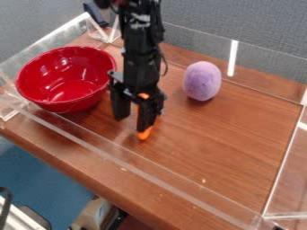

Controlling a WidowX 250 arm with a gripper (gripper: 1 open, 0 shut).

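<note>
My black gripper [135, 104] hangs down from the top of the view over an orange carrot-like object [145, 132], its fingers low on either side and covering most of it; whether they touch it I cannot tell. To the left sits a red bowl [63, 79], empty as far as I see. A purple round object [202, 81], like a ball, rests on the wooden surface [211, 153] to the right.
Clear low walls [234, 58] edge the wooden surface at the back and sides. The right and front parts of the surface are open. Below the front-left edge is blue floor with cables.
</note>
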